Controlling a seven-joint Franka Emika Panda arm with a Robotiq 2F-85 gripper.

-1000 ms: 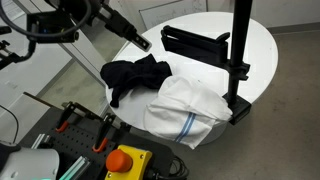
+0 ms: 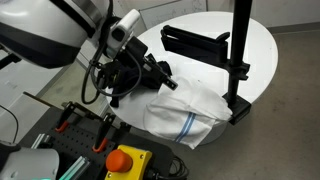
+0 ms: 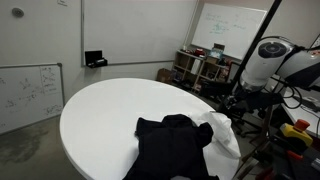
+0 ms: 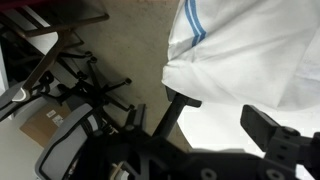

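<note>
A white towel [image 2: 188, 110] with a blue stripe lies crumpled at the near edge of the round white table; in the second exterior view the towel [image 3: 222, 133] hangs partly over the rim. Beside it sits a black cloth [image 3: 170, 145], mostly covered by my arm in the first exterior view. My gripper [image 2: 167, 80] is at the towel's upper left end, well above the table. In the wrist view the gripper stands open, its fingers spread, with the white towel below. The fingertips do not touch the fabric.
A black post with a crossbar [image 2: 195, 44] stands at the table's right. An emergency-stop box [image 2: 122, 163] is in front, near the arm's base. The far part of the white table [image 3: 100, 115] is bare.
My gripper has come down and to the right, from above the black cloth to the towel's upper end. The arm now covers much of the black cloth. Both fabrics look unmoved.
</note>
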